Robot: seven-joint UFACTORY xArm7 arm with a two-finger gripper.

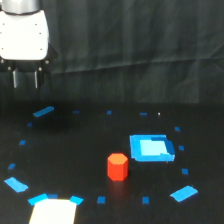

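Observation:
At the upper left, my gripper (26, 79) hangs from the white arm (24, 38), high and far back from the block. Its two thin dark fingers stand apart against the dark backdrop, with nothing visible between them. A small red-orange block (118, 167) with a hexagonal outline stands upright on the black table, a little right of centre. Behind it and to its right is a white square (153, 147) with a bright blue border. A pale cream square (53, 211), edged with blue at its top, is cut off by the bottom of the view.
Blue tape marks lie about the black table, among them longer strips at the left (16, 184), right (184, 193) and back left (43, 111). Black cloth (130, 50) hangs behind. Around the block the table is clear.

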